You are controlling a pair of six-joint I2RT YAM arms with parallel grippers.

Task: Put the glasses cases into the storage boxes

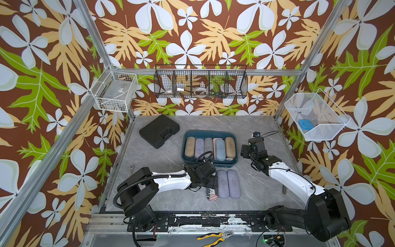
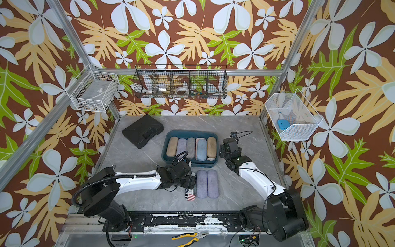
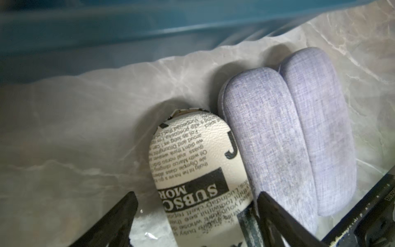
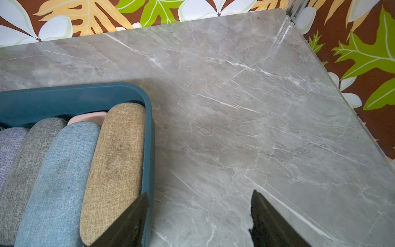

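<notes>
A teal box holds several glasses cases: tan, grey, lavender, light blue and pink. Below it on the table, a newspaper-print case lies beside two lavender cases. My left gripper is open over the newspaper-print case, one finger on each side of it in the left wrist view. My right gripper stands apart at the box's right side, fingers spread, with nothing between them.
A black hard case lies at back left. Wire baskets hang around the table's edges. The back right of the table is clear.
</notes>
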